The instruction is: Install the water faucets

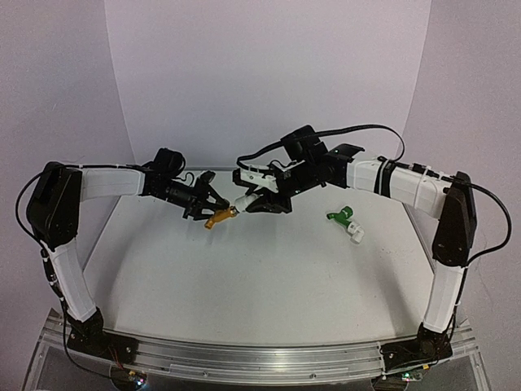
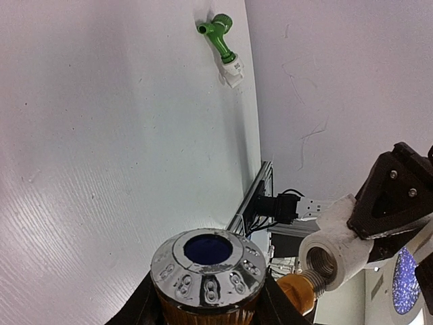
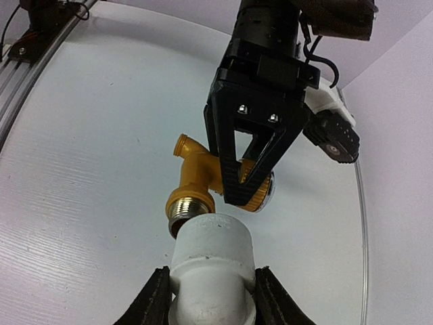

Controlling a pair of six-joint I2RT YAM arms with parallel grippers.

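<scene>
An orange faucet (image 1: 218,218) with a silver threaded end is held up over the table, my left gripper (image 1: 213,207) shut on its knob (image 2: 208,267). Facing it is a white pipe fitting (image 3: 212,271), which my right gripper grasps, one finger on either side. In the left wrist view the faucet's thread (image 2: 312,282) lies at the mouth of the fitting (image 2: 335,261), whose inner threads still show. The right wrist view has the faucet's end (image 3: 184,211) just beyond the fitting's rim, partly covered by it. Whether they touch I cannot tell.
On the right side of the table lies a green faucet (image 1: 342,216) joined to a white fitting (image 1: 356,232). The front and middle of the white table (image 1: 244,285) are bare. A metal rail (image 1: 260,366) runs along the front edge.
</scene>
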